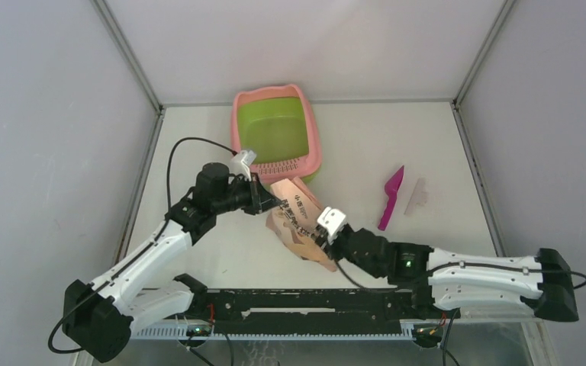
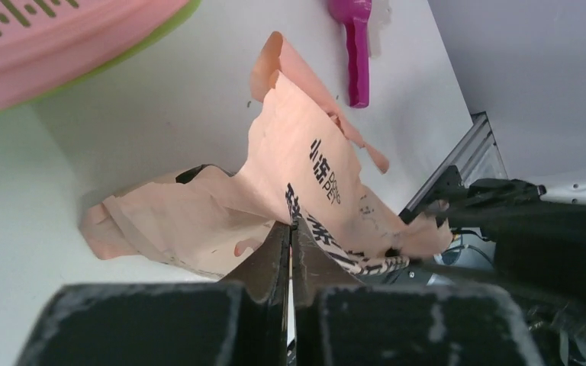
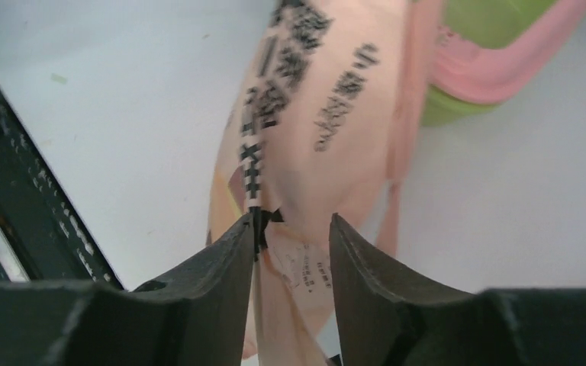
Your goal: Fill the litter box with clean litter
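A pink-beige paper bag (image 1: 296, 213) with dark print stands crumpled in front of the litter box. My left gripper is shut on the bag's upper edge, and the paper creases at its fingertips. At the bag's near right side, my right gripper is part open, with the fingers apart and bag paper showing in and behind the gap. The litter box (image 1: 314, 145), with a pink rim and green inside, sits at the back; no litter shows in it. What the bag contains is hidden.
A purple scoop (image 1: 391, 197) lies on the table to the right, beside a faint translucent patch (image 1: 416, 197). Free table extends right of the litter box and at the front left. Walls enclose the sides and back.
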